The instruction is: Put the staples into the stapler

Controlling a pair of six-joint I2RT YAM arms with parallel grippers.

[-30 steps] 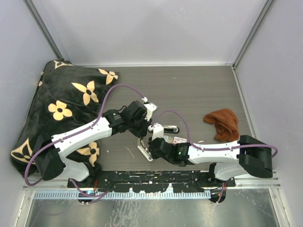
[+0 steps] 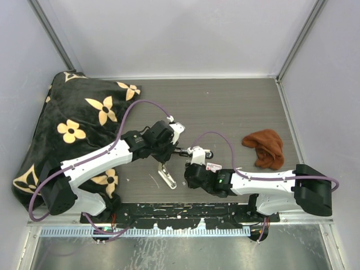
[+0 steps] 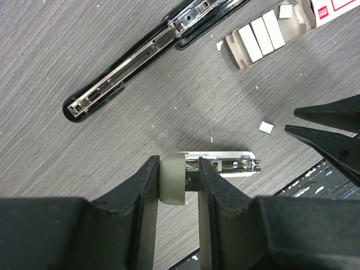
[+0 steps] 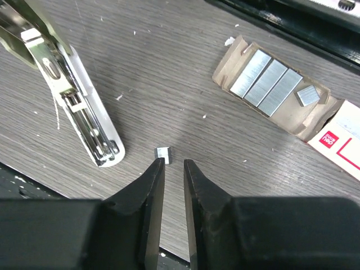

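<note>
My left gripper is shut on a small white stapler with a pale green top; in the right wrist view that stapler (image 4: 101, 129) shows its metal magazine facing up. A loose staple piece (image 4: 163, 154) lies beside it, just ahead of my right gripper, whose fingers stand part open with nothing between them. An open cardboard staple box (image 4: 230, 76) holds several staple strips (image 4: 264, 84) and a small piece (image 4: 307, 95).
A long black stapler (image 3: 132, 62) lies open behind. A red-and-white box lid (image 4: 337, 138) adjoins the staple box. A brown cloth (image 2: 264, 146) lies at the right, a flowered dark fabric (image 2: 67, 124) at the left. The back of the table is clear.
My right gripper has moved to the right, away from the white stapler in the left gripper. The loose staple piece has dropped from my right gripper's fingers onto the table beside the stapler. The left arm has shifted only very slightly.
</note>
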